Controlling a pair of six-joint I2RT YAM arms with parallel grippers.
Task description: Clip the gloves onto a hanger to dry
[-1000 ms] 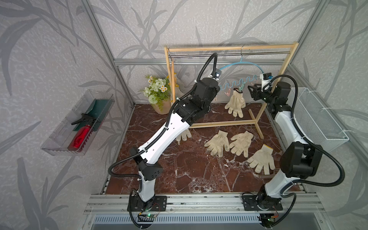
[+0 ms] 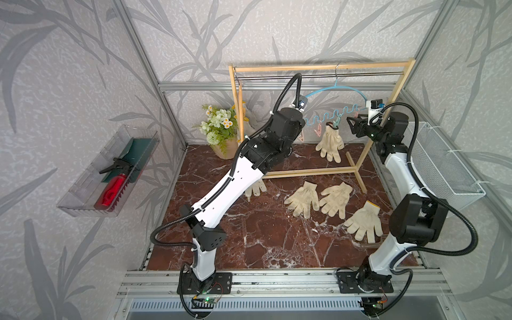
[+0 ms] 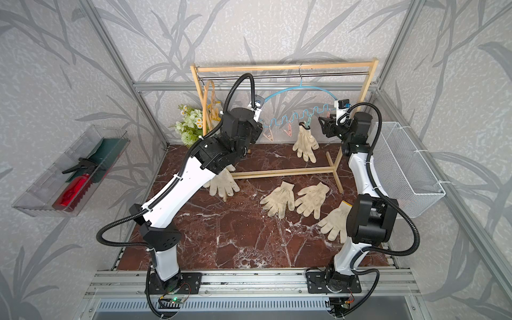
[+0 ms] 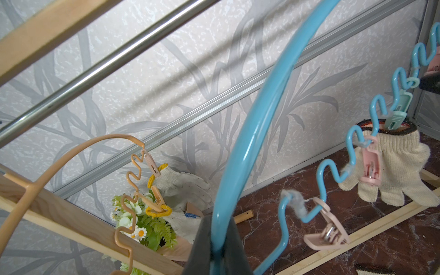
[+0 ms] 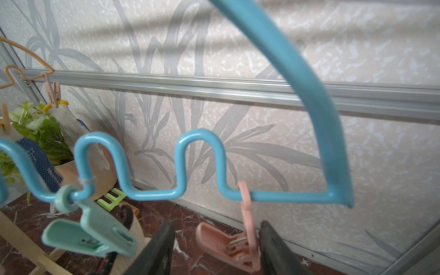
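Note:
A blue hanger [image 2: 335, 87] hangs from the rack, with pink and mint clips on its wavy bar. A white glove [image 2: 329, 142] dangles from the mint clip [image 5: 95, 231]. My left gripper is shut on the blue hanger's arched side. My right gripper is open at the bar's right end, its blurred fingers either side of and just below a pink clip [image 5: 248, 222]. More white gloves [image 2: 303, 200] lie on the marble table. In the left wrist view, gloves [image 4: 178, 185] hang on an orange hanger [image 4: 82, 146] at the left.
The wooden rack [image 2: 320, 171] spans the back of the table, with a flower pot [image 2: 224, 146] at its left. A white wire basket [image 2: 442, 165] is at the right, a clear bin [image 2: 106, 173] at the left. The front middle of the table is mostly clear.
My right gripper has shifted slightly right and up, and the hanging glove has swung a little to the right. The left arm has not visibly moved.

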